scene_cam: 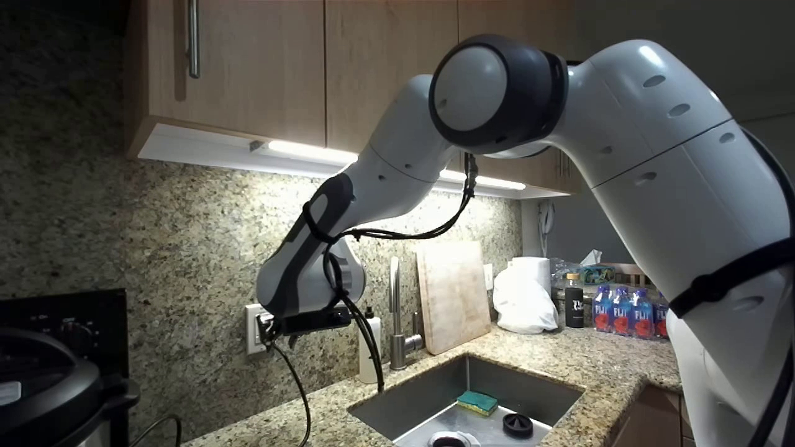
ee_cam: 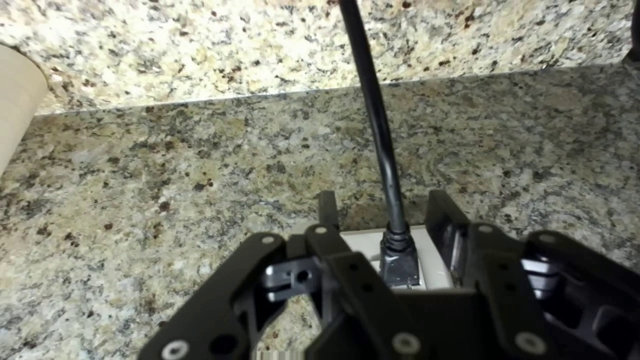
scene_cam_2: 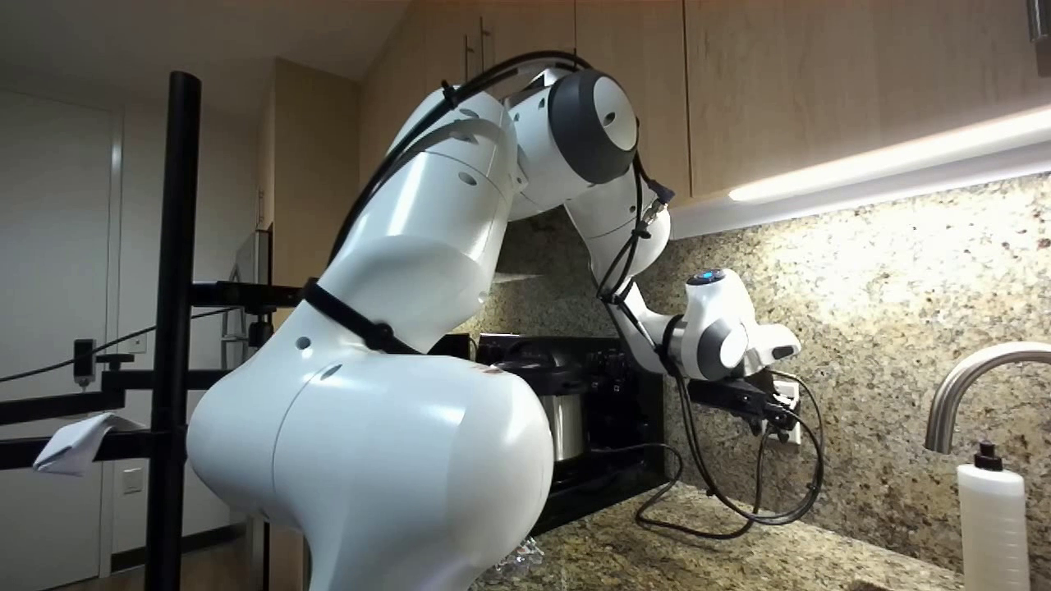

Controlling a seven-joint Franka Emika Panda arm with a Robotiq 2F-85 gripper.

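A black plug (ee_cam: 399, 261) on a black cord (ee_cam: 376, 123) sits at a white wall outlet (ee_cam: 436, 258) in the wrist view. My gripper is part open around it, one finger on each side. Gaps show between the plug and both fingers, so nothing is gripped. In exterior view 1 the hand is up against the outlet plate (scene_cam: 251, 336), the cord hanging below it to the counter. The hand largely hides the plug there. Exterior view 2 shows the gripper facing the granite wall, its fingertips hard to make out.
A black cooker (scene_cam: 52, 387) stands left of the outlet. To the right are a soap bottle (scene_cam: 368, 350), a faucet (scene_cam: 395, 313) and a sink (scene_cam: 477, 365) with a sponge (scene_cam: 477, 403). Cabinets (scene_cam: 246, 67) hang above. Loose cables (scene_cam_2: 759, 507) loop below the wrist.
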